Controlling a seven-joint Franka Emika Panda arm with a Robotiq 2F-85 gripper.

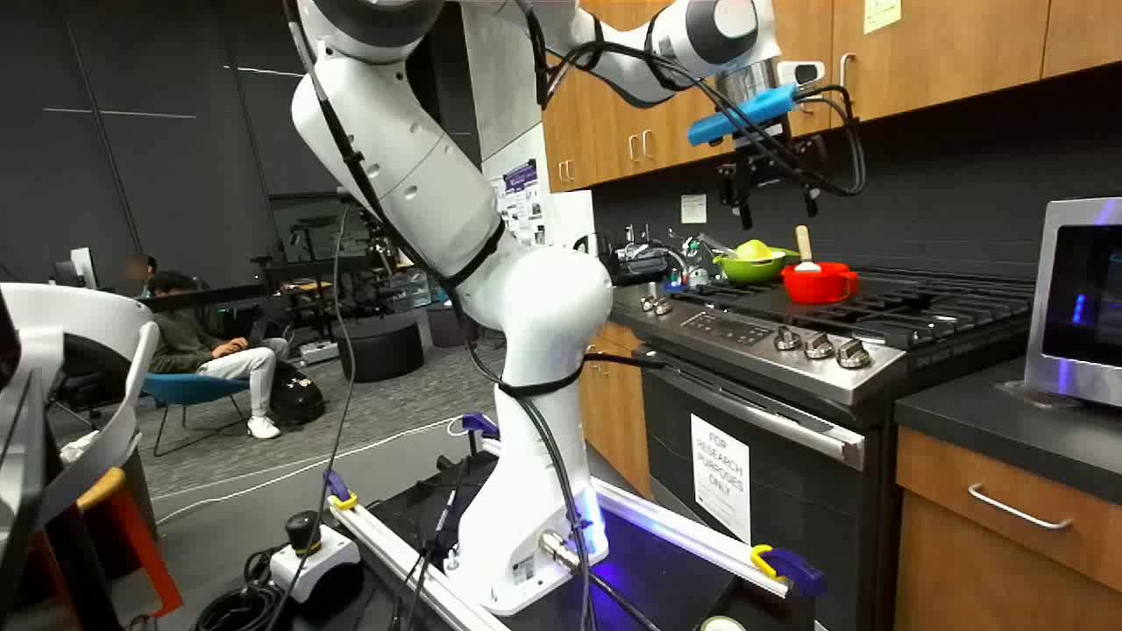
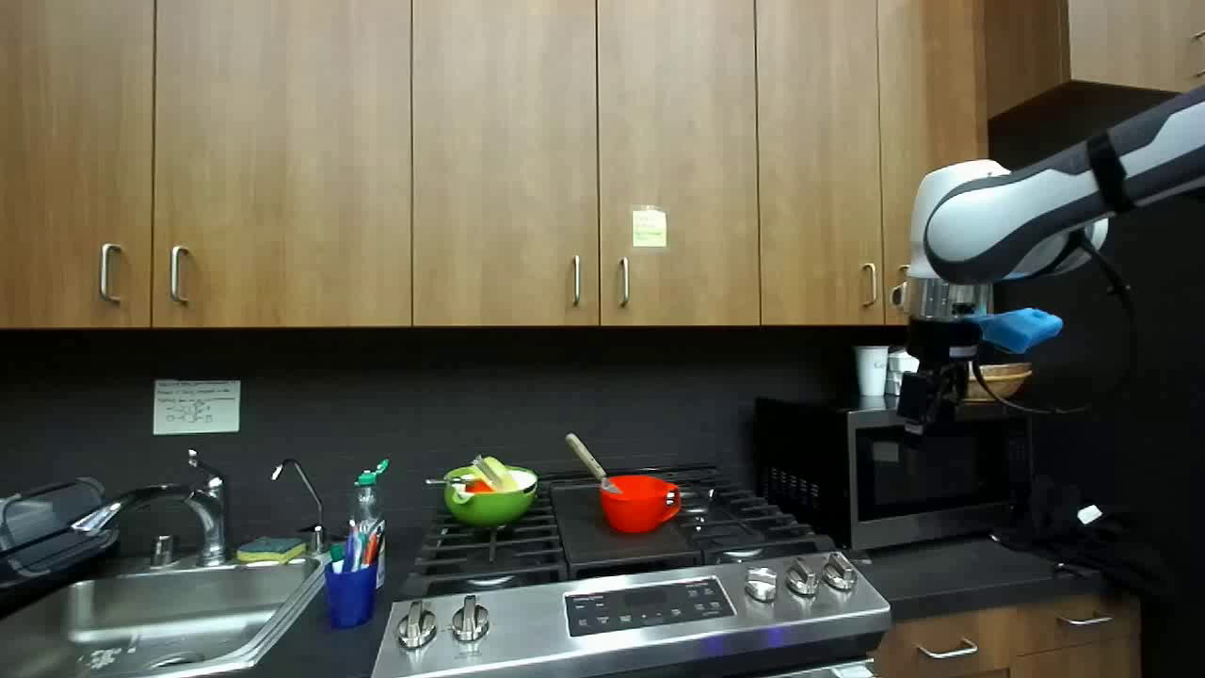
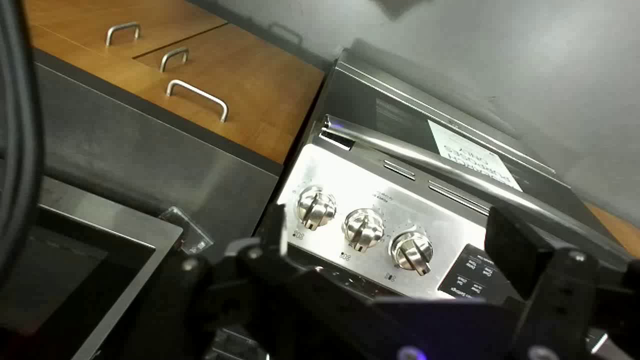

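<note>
High above the front of the stove, my gripper points downward with its fingers spread. Nothing lies between the two fingers in the wrist view, where the stove's knobs show beyond the gap. On the stovetop sits a red pot, with a wooden-handled utensil leaning in it. Left of it, a green bowl holds a yellow item and something red. Both vessels are well apart from the gripper. Neither of them appears in the wrist view.
To the right of the stove stands a microwave with a white cup and a wooden bowl on top. A sink, a blue cup of pens and a bottle are on the left. Cabinets hang above.
</note>
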